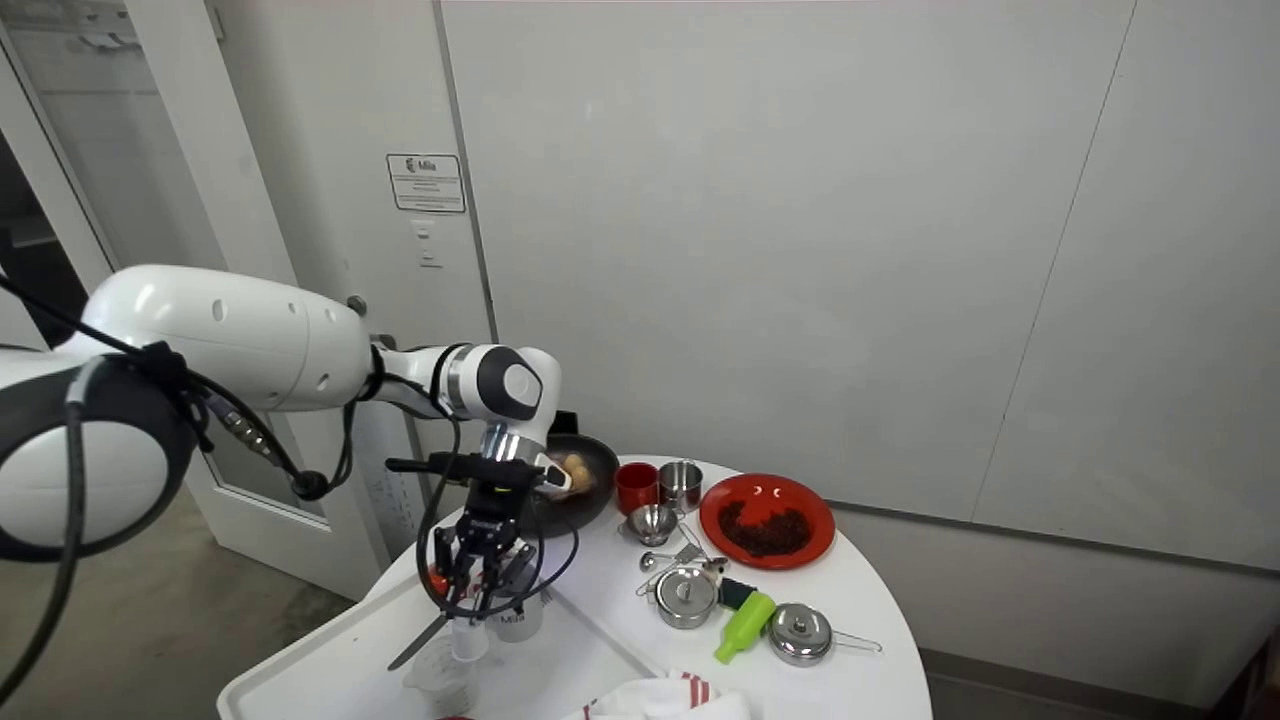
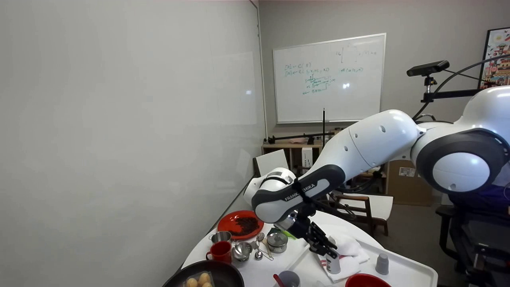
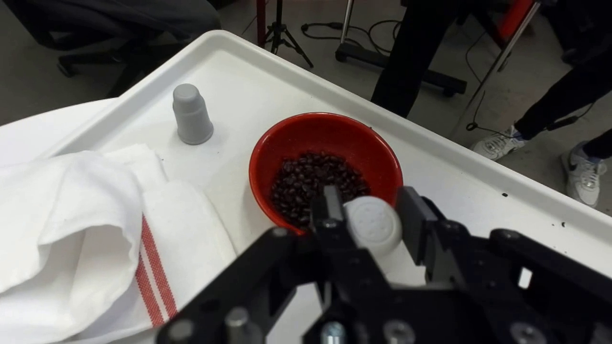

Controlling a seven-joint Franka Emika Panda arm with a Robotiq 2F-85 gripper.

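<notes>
My gripper is shut on a white shaker (image 3: 376, 228) with a dotted, rounded top. Exterior view 1 shows the shaker (image 1: 469, 641) below the gripper (image 1: 467, 610), over the white tray; whether it touches the tray cannot be told. In exterior view 2 its pale body (image 2: 333, 264) hangs from the fingers, in front of the towel. A red bowl (image 3: 265, 172) of dark beans lies just beyond the fingertips in the wrist view. Farther left there stands a grey shaker (image 3: 193, 117), upright on the tray (image 3: 241, 69).
A white towel (image 3: 189, 229) with red stripes lies beside the bowl. Near the gripper are a clear measuring cup (image 1: 444, 686), a cup (image 1: 519, 622) and a knife (image 1: 417, 642). The pan (image 1: 606, 462), red plate (image 1: 823, 528) and metal pots (image 1: 686, 595) occupy the table behind.
</notes>
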